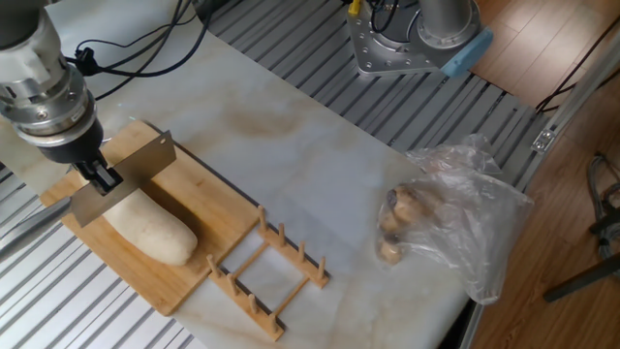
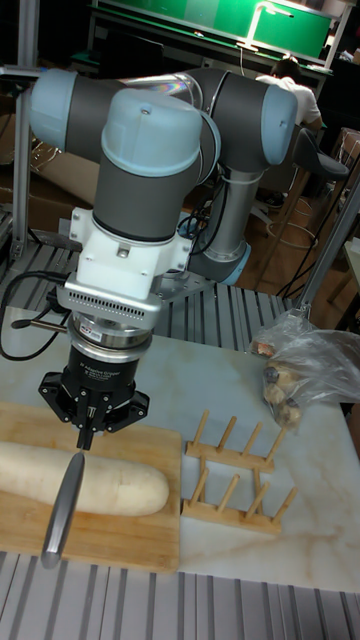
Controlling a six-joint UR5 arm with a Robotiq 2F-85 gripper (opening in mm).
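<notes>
A broad metal cleaver [image 1: 143,173] is held on edge by my gripper [image 1: 103,180], which is shut on it near the handle end of the blade. Its grey handle [image 1: 35,231] sticks out to the lower left in exterior view 2 and points toward the camera in exterior view 3. Below the blade a long white radish [image 1: 155,231] lies on a wooden cutting board [image 1: 218,208]. The blade crosses over the radish and hides part of it; whether the edge touches it I cannot tell. In exterior view 3 the gripper [image 2: 85,437] is above the radish [image 2: 122,486].
Beside the board stands a wooden peg rack [image 1: 254,264]. Farther right, a clear plastic bag [image 1: 475,218] holds several brown lumps [image 1: 405,208]. Black cables [image 1: 145,63] lie behind the arm. The middle of the marble-patterned tabletop [image 1: 300,145] is clear.
</notes>
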